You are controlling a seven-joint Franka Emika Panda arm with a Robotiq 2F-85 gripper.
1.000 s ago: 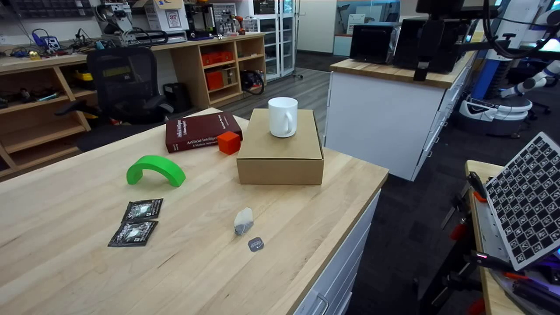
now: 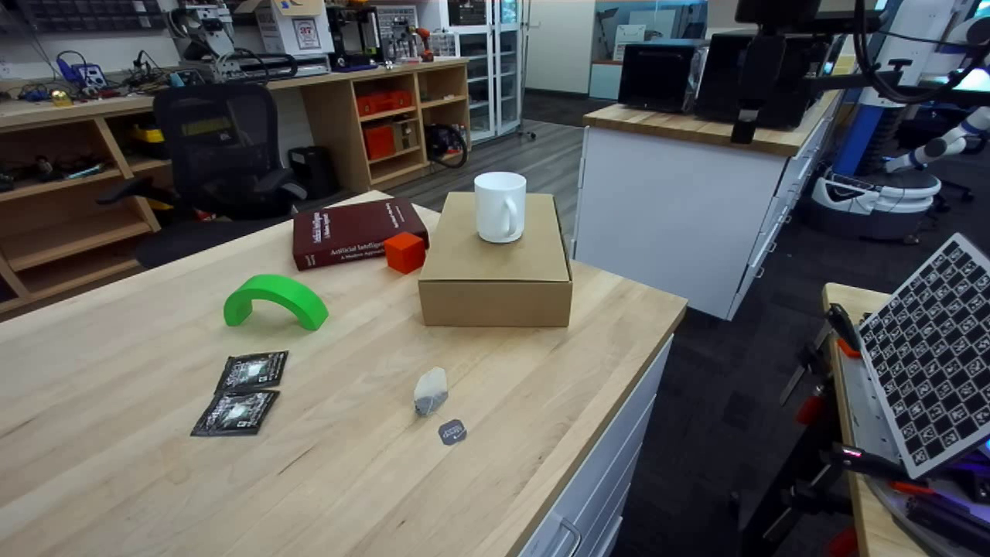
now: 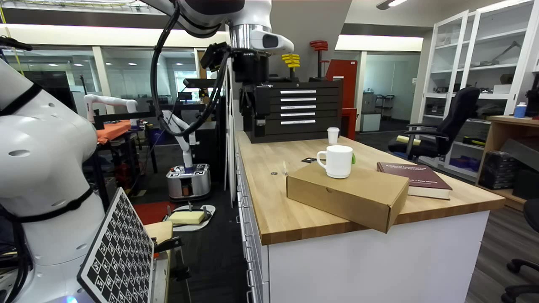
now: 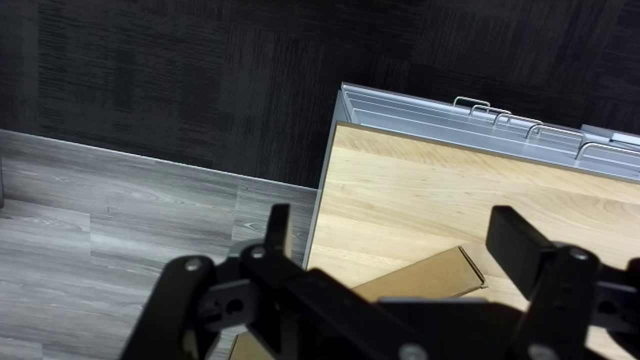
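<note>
A white mug (image 2: 500,208) stands upright on a closed cardboard box (image 2: 496,302) near the table's corner. On the bare wood in front of the box lies a tea bag (image 2: 431,391), its dark tag (image 2: 452,432) beside it. Two black sachets (image 2: 236,412) rest farther left, below a green arch (image 2: 275,299). Behind these, an orange cube (image 2: 405,251) touches a dark red book (image 2: 357,230). In the wrist view my gripper hangs high above the table end, fingers wide apart and nothing held between them. The mug is out of sight there.
The wooden tabletop (image 2: 371,483) has free room at the front and left. In exterior view 2 a white paper cup (image 3: 333,135) stands at the table's far end, near a black drawer chest (image 3: 303,108). The box overhangs the table edge there.
</note>
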